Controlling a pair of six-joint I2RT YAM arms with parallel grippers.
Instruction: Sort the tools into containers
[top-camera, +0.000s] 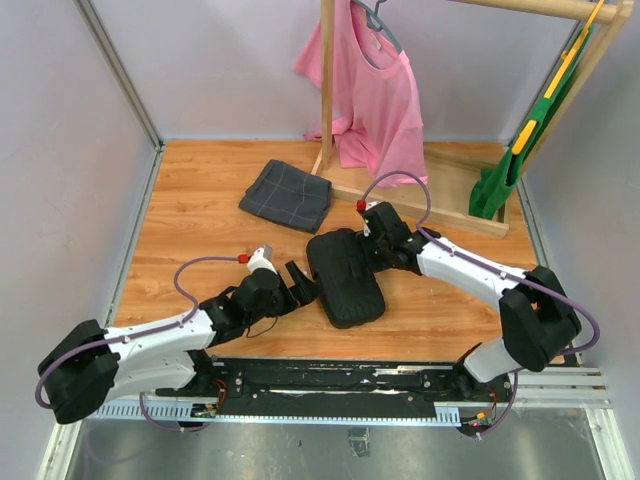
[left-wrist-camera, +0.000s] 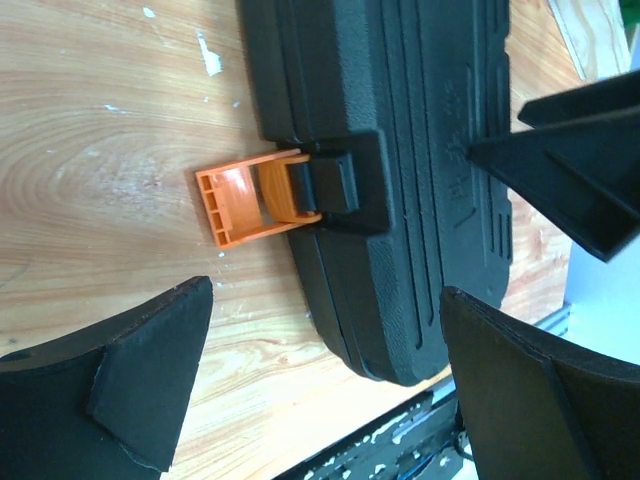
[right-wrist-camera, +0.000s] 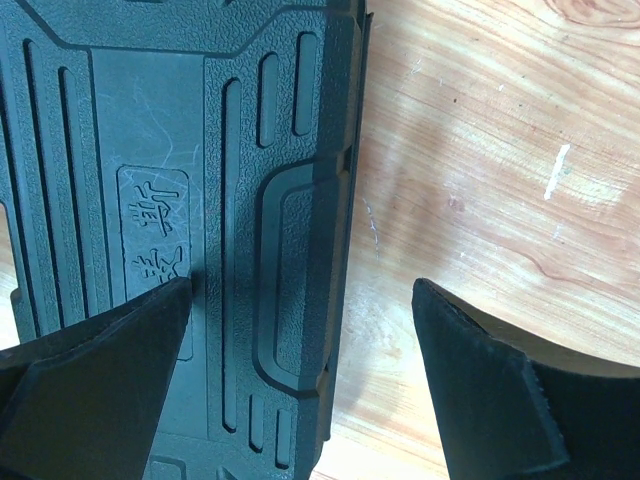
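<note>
A closed black tool case (top-camera: 345, 290) lies on the wooden table between my arms. On its side in the left wrist view, an orange latch (left-wrist-camera: 235, 203) sticks outward, swung away from the case wall. My left gripper is open, facing that latch from a short distance, with nothing gripped. Over the case's far right edge is my right gripper, its fingers spread apart. One of those fingers (right-wrist-camera: 130, 370) overlaps the lid in view and the other is over bare table. What the case contains is hidden.
A dark folded cloth (top-camera: 288, 195) lies behind the case. At the back stands a wooden rack (top-camera: 328, 90) with a pink shirt (top-camera: 375, 100) and a green apron (top-camera: 500, 180) hanging on it. The table's left side is clear.
</note>
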